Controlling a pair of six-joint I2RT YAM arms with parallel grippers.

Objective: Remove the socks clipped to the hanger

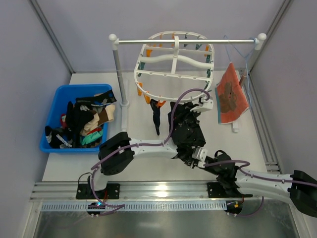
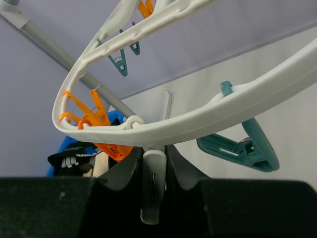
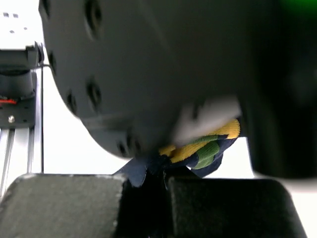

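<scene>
The white hanger (image 1: 173, 74) hangs from a rail, with orange and teal clips around its rim. A dark sock (image 1: 156, 119) dangles from an orange clip at its front left. At the front rim, my left gripper is shut on a pale, slotted piece (image 2: 154, 186) just under the rim. Another dark sock (image 1: 196, 134) shows beside and behind the left wrist. Lower down, my right gripper is shut on dark sock cloth; a navy sock (image 3: 208, 153) with yellow and green bands shows just beyond its fingers, partly covered by a dark arm part.
A blue bin (image 1: 47, 134) filled with socks stands on the left. To the right hangs an orange cloth (image 1: 229, 96) with a bear print. The two arms cross close together below the hanger. White floor (image 1: 138, 173) is open around them.
</scene>
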